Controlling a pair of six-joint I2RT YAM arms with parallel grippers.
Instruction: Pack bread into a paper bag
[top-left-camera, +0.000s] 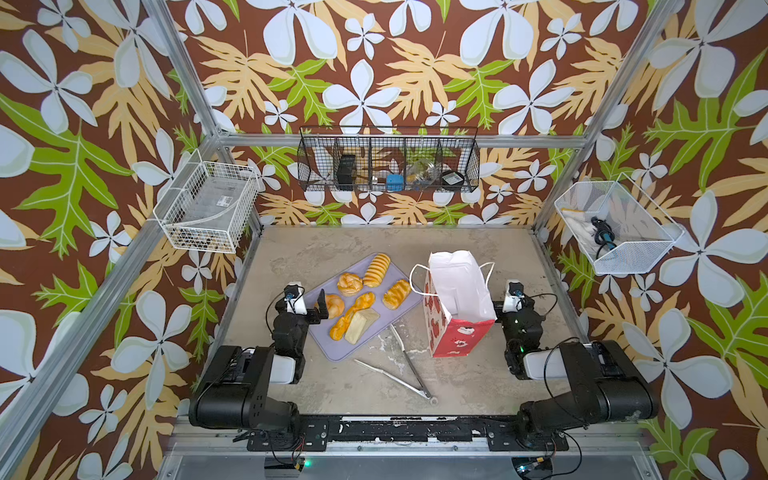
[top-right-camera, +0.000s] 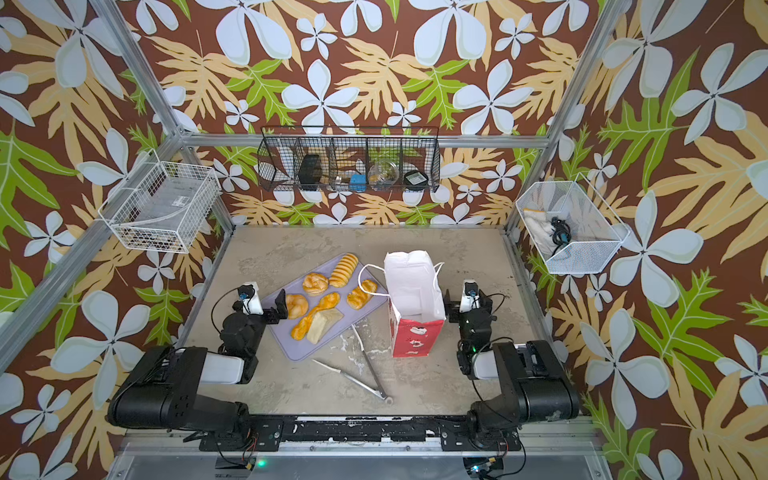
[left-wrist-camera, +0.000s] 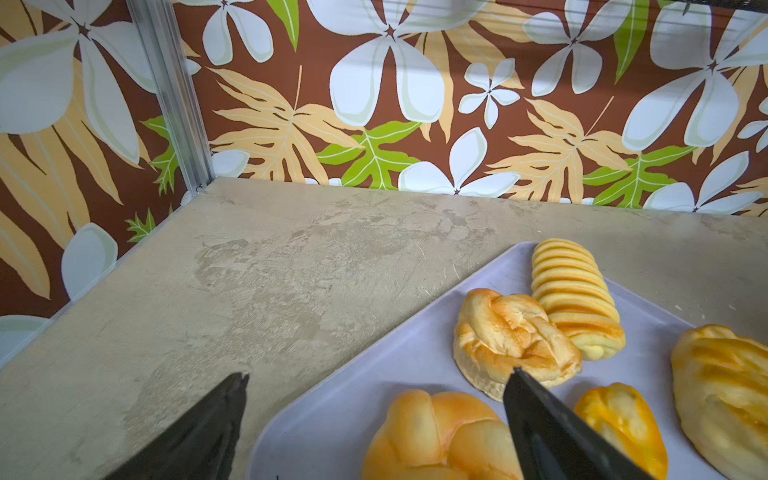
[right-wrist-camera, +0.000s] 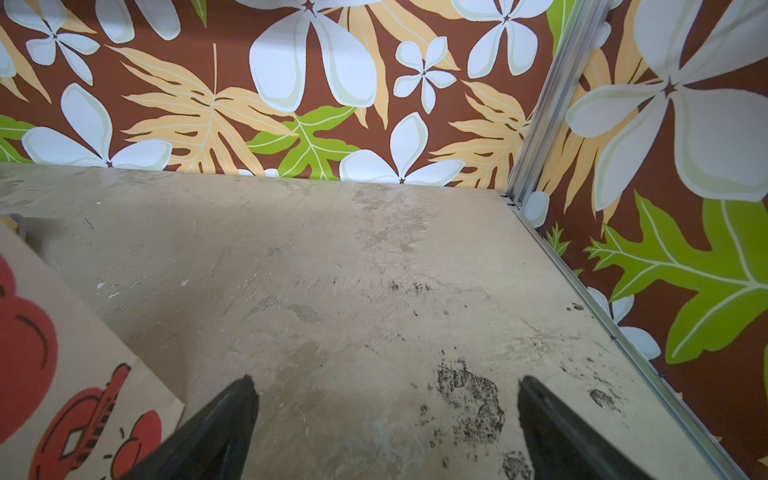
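Several breads lie on a lilac tray: a ridged roll, a knotted roll, a braided loaf, a long twist, a pale loaf and a round bun. Right of the tray, a red and white paper bag stands upright, its mouth open at the top; no bread shows inside. My left gripper is open at the tray's left edge, by the round bun. On the bag's right side is my right gripper, also open, with only bare table visible between its fingers.
Metal tongs lie spread on the table in front of the tray and bag. White wire baskets hang at both sides, and a black wire rack is mounted at the back. The rear of the table is clear.
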